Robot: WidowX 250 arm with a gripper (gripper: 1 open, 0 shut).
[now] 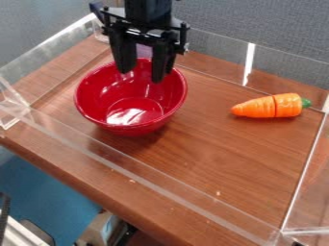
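Observation:
My black gripper (141, 64) hangs over the back part of a red bowl (129, 110), fingers pointing down and spread apart, with nothing visible between them. The bowl sits on the wooden tabletop at centre left. A toy carrot (267, 106), orange with a green top, lies to the right of the bowl, apart from it.
Clear plastic walls edge the wooden board (218, 163), with a grey wall (257, 24) behind. Bare wood lies in front of and right of the bowl. A blue surface (38, 183) shows below the board's front-left edge.

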